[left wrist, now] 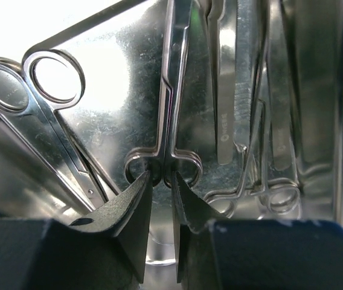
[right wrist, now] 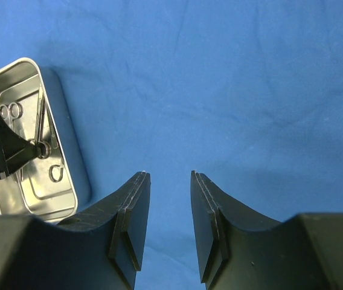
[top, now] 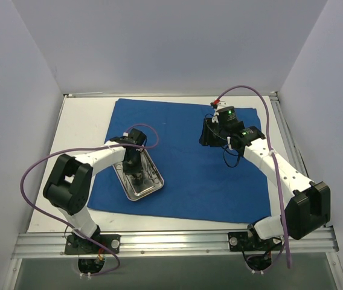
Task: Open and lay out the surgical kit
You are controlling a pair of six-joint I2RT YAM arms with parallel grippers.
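A steel tray of surgical instruments stands on the left part of the blue cloth. In the left wrist view, a clamp lies lengthwise in the middle of the tray, its ring handles toward me. Over those rings, my left gripper is part open with a narrow gap; whether it touches them I cannot tell. Scissors lie to the left, with tweezers and another ringed instrument on the right. Above bare cloth, my right gripper is part open and empty.
Wide blue cloth right of the tray is clear. The tray's right wall stands up between the instruments and that free room. White table shows around the cloth.
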